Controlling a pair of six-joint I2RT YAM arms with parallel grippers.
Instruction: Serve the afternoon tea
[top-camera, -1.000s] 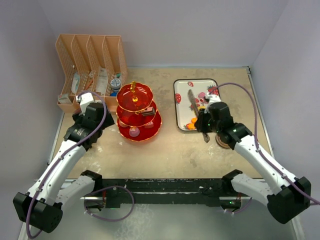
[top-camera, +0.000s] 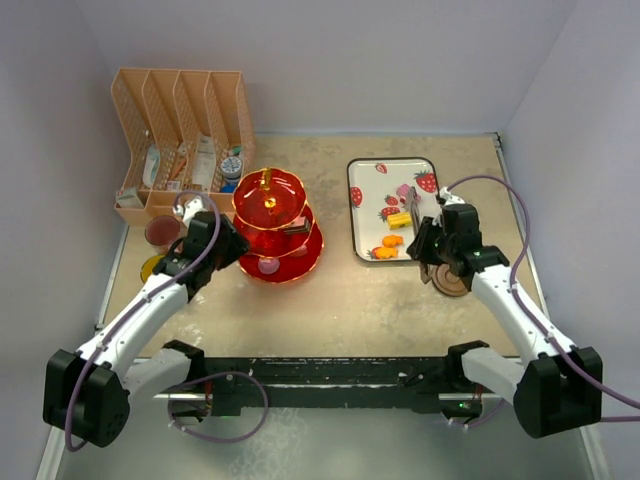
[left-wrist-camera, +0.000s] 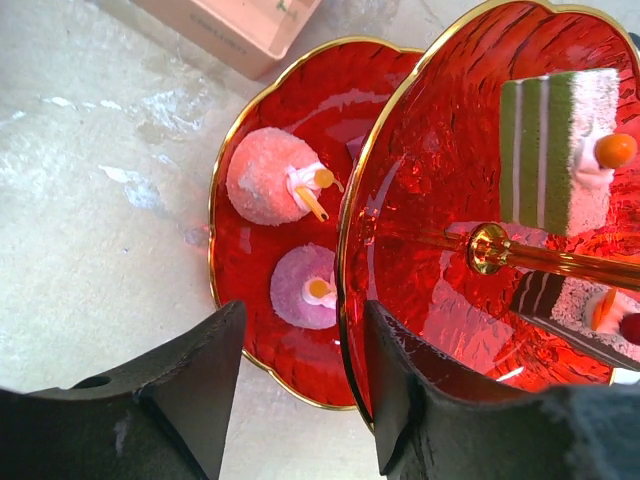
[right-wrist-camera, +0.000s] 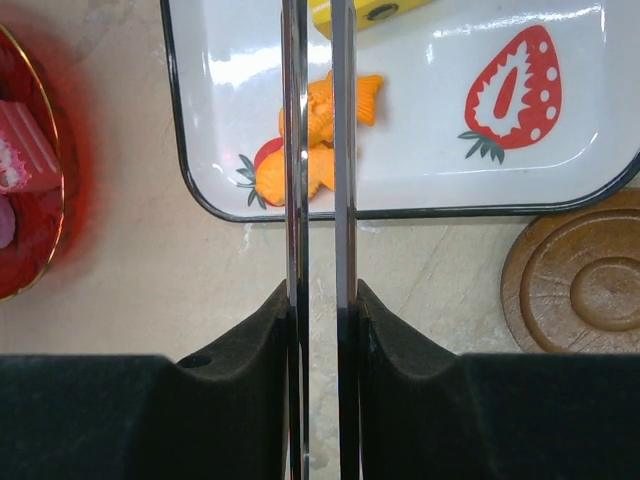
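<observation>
The red tiered stand (top-camera: 268, 200) stands left of centre, carrying cake slices (left-wrist-camera: 540, 150) and round pastries (left-wrist-camera: 260, 180). My left gripper is beside its middle tier, fingers apart near the gold rim; whether it grips anything I cannot tell. My right gripper holds long metal tongs (right-wrist-camera: 345, 250) upright in the view, over the front of the strawberry tray (right-wrist-camera: 420, 190). On the tray lie a yellow piece (top-camera: 398, 219) and orange fish-shaped pieces (right-wrist-camera: 320, 95).
A peach-pink plastic organiser (top-camera: 180, 100) stands at the back left, with cups (top-camera: 160, 232) before it. A round wooden coaster (right-wrist-camera: 550, 280) lies right of the tray's front. The table's front middle is clear.
My left gripper has moved right toward the stand. My right gripper has moved right with the tongs, which now stand more in line with the view front to back.
</observation>
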